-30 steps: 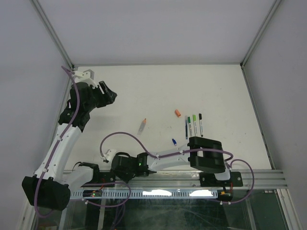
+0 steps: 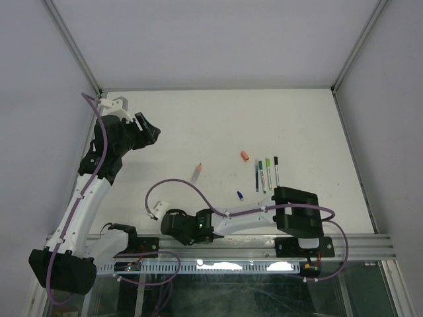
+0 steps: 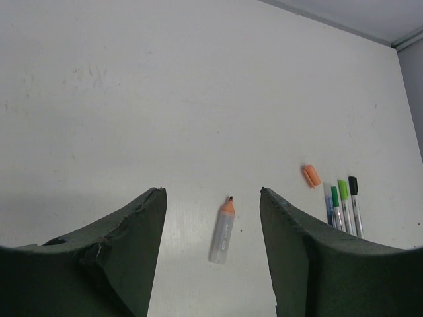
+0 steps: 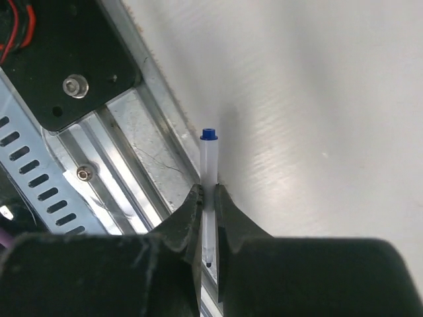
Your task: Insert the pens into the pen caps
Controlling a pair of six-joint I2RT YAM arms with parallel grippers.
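Note:
My left gripper (image 2: 147, 127) hangs open over the table's left side, nothing between its fingers. My right gripper is low at the front edge, shut on a pen with a blue end (image 4: 208, 155). An uncapped orange pen (image 2: 197, 172) lies mid-table, with an orange cap (image 2: 244, 155) behind it to the right and a blue cap (image 2: 240, 195) nearer the front. A row of several pens (image 2: 261, 175) with blue, green and black ends lies at the right.
The white table (image 2: 172, 112) is clear at the back and far right. Metal rails (image 4: 125, 172) run along the front edge, under the right gripper.
The right arm has shifted somewhat toward the right in the top view compared with about a second ago. The left arm is nearly still.

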